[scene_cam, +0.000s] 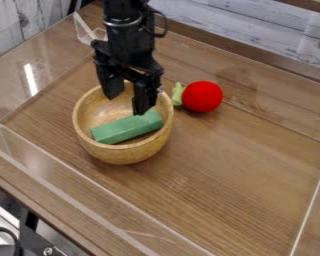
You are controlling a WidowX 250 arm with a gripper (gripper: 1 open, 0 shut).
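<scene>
My gripper (129,96) hangs from the black arm over the back half of a tan bowl (123,150), its fingers open and pointing down. A green rounded block (128,126) lies in the front part of the bowl. A red ball (203,96) sits just right of the bowl, with a small pale green object (179,92) at its left, partly hidden. Whether anything lies directly between the fingertips is hard to tell.
The wooden table (230,190) is clear on the right and in front. A clear or white object stands at the back left near the table's edge. A dark cable is at the lower left.
</scene>
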